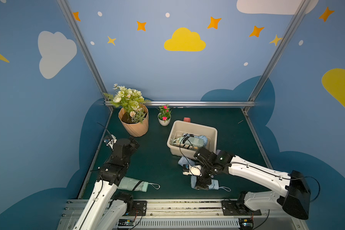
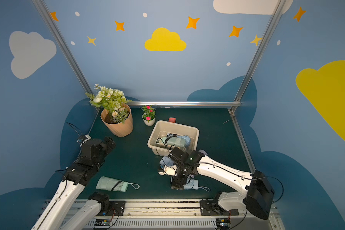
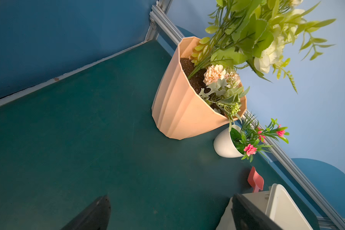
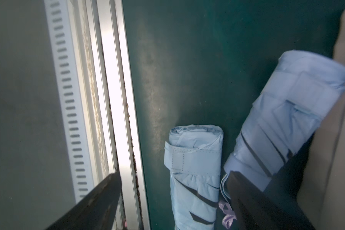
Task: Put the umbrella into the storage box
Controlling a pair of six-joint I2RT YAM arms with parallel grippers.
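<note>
The beige storage box holds folded umbrellas, a pale green umbrella among them. In front of it my right gripper stands open above a light blue umbrella, which lies between its fingers in the right wrist view, apparently ungripped. A second blue umbrella rests slanted beside the box wall. A lilac umbrella is mostly hidden by the right arm. At front left lies another green umbrella. My left gripper is open and empty over bare table on the left.
A large potted plant and a small white flowerpot stand at the back left. Behind the box is a red object. Metal rails bound the front edge. The table's centre left is clear.
</note>
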